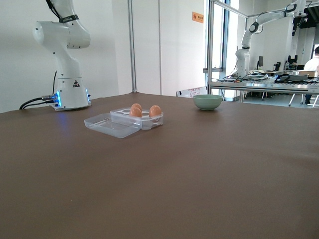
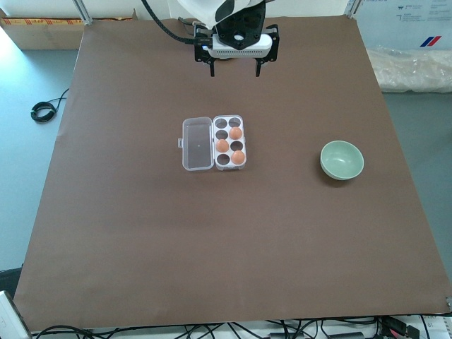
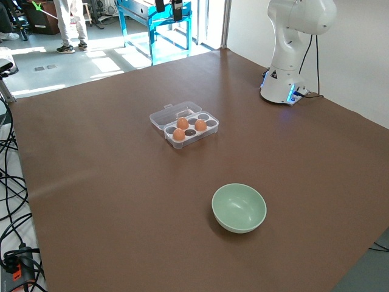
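An open clear plastic egg box (image 2: 229, 123) lies mid-table, holding several brown eggs (image 2: 237, 157) among empty cups, its lid (image 2: 197, 144) folded flat to the left in the left view. To its right stands an empty pale green bowl (image 2: 342, 161), also near the front in the right view (image 3: 239, 208). My gripper (image 2: 235, 71) hangs at the far end of the table, beyond and above the box, its two fingers wide apart with nothing seen between them.
The brown table (image 2: 226, 247) is otherwise clear. Cables (image 3: 12, 182) and a power strip run along one edge outside the tabletop. My arm's base (image 1: 72, 94) stands at the far edge, with cables beside it.
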